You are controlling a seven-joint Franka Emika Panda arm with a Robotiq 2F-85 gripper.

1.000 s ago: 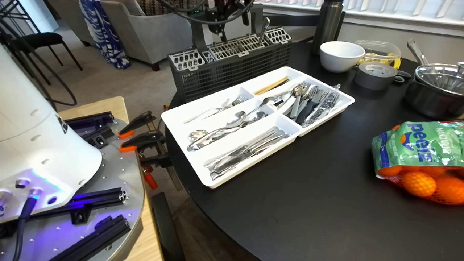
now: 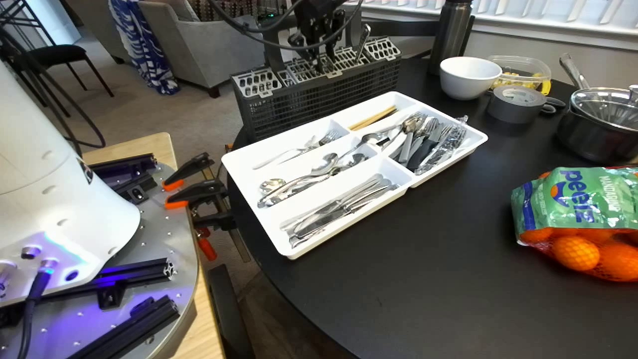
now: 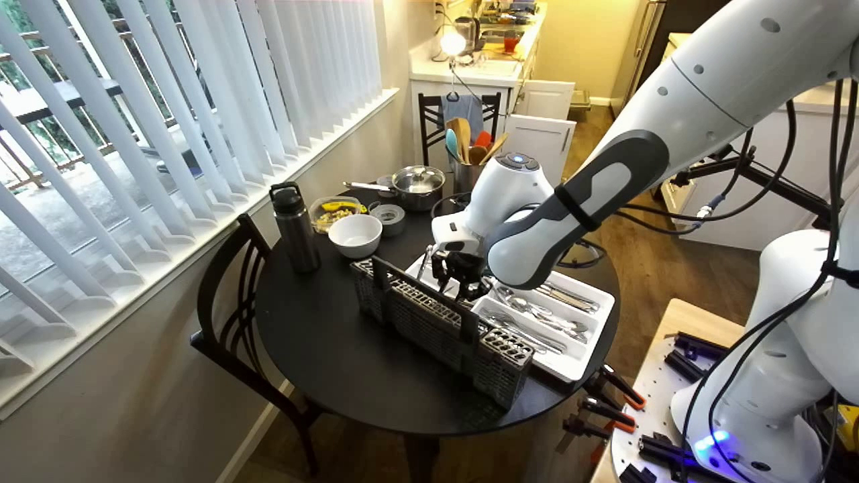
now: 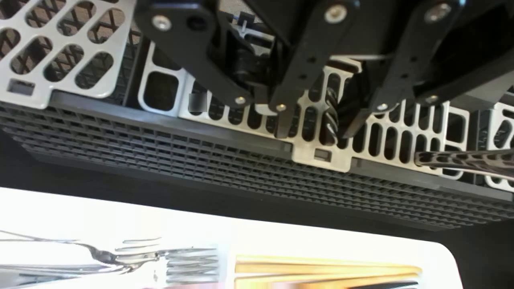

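Observation:
A dark grey cutlery basket (image 2: 317, 98) with light grilled lids stands beside the white cutlery tray (image 2: 275, 230). My gripper is over the middle lid, its fingers (image 4: 357, 124) apart and pointing down at the slots. Between them, closer to the right finger, a shiny metal utensil end (image 4: 331, 118) shows at the grille; no firm hold on it is visible. Another utensil (image 4: 472, 161) leans out of the lid farther right. In the second exterior view the basket (image 3: 435, 322) is beneath the hand, with the fingertips partly hidden.
Forks, spoons, knives and chopsticks (image 2: 374, 118) fill the tray's compartments. A white bowl (image 2: 469, 78), grey tape roll (image 2: 515, 103), steel bottle (image 2: 449, 36) and pot (image 2: 601, 128) occupy the back. Oranges in a green bag (image 2: 577, 203) lie at right; the table's front (image 2: 418, 281) is bare.
My gripper has come down from above the basket to its middle lid, where the fingers now reach the grille. Tray and basket look unmoved.

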